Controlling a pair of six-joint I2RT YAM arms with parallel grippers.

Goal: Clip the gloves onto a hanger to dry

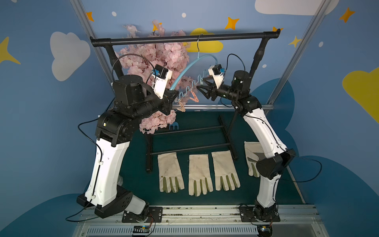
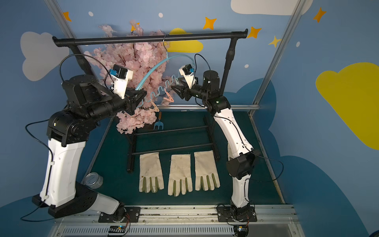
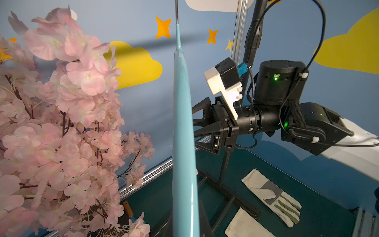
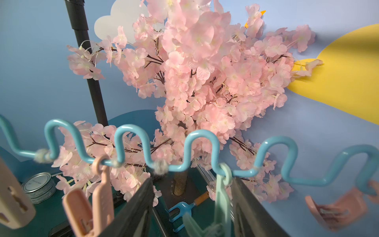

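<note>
A light-blue hanger (image 3: 183,118) hangs by its metal hook (image 1: 198,43) from the black rail. My left gripper (image 1: 173,98) is shut on the left side of its arch; the tips are hidden in the left wrist view. My right gripper is part open, its fingers (image 4: 136,205) on both sides of a green clip (image 4: 222,193) hooked on the wavy lower bar (image 4: 201,134). Pink clips (image 4: 103,193) and a beige one (image 4: 13,193) hang along the same bar. Several white gloves with green finger stripes lie flat on the floor: left (image 1: 169,164), middle (image 1: 200,165), right (image 1: 225,164) and far right (image 1: 252,148).
The black rack rail (image 1: 158,39) spans above both arms. A pink blossom tree (image 4: 197,79) stands behind the hanger. A blue hand fork (image 4: 182,211) and a tin (image 2: 94,180) are on the dark green floor. Open floor lies between the rack's feet.
</note>
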